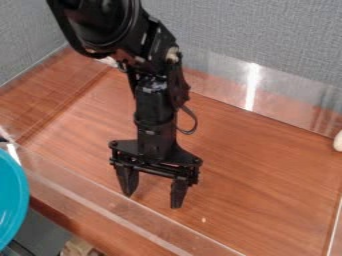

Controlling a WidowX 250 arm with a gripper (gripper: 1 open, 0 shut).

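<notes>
My gripper (pixel 152 188) hangs from the black arm (pixel 156 95) in the middle of the view, low over the bare wooden floor (pixel 262 176). Its two black fingers stand apart, with nothing between them.
A cyan round object (pixel 10 199) is cut off at the left edge. A white object (pixel 337 141) peeks in at the right edge. Clear plastic walls edge the wooden surface, with a grey textured wall (pixel 265 38) behind. The floor around the gripper is clear.
</notes>
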